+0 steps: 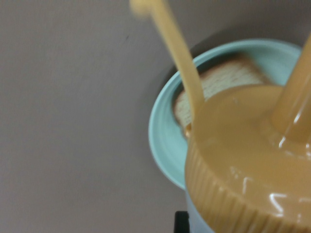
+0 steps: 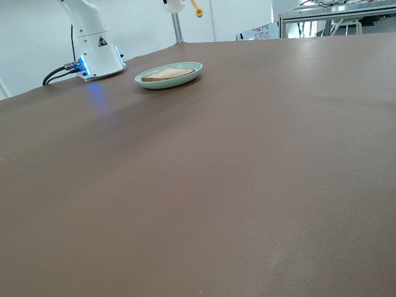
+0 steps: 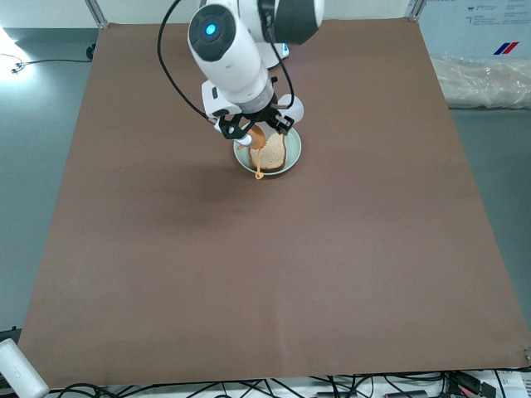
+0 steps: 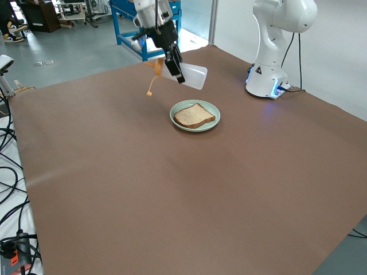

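Observation:
A slice of bread (image 4: 194, 114) lies on a pale green plate (image 4: 196, 127) near the far edge of the brown table. My gripper (image 4: 172, 70) is above and beside the plate, shut on a squeeze bottle (image 4: 192, 76) with a white body and an orange cap with a spout and strap, tilted. In the wrist view the cap (image 1: 243, 165) fills the right side, partly hiding the bread and plate. In the top view only the strap end shows high over the table.
The brown table top (image 3: 274, 274) is otherwise clear. A white robot base (image 4: 265, 80) stands behind the plate. Cables and small devices run along one edge outside the table top.

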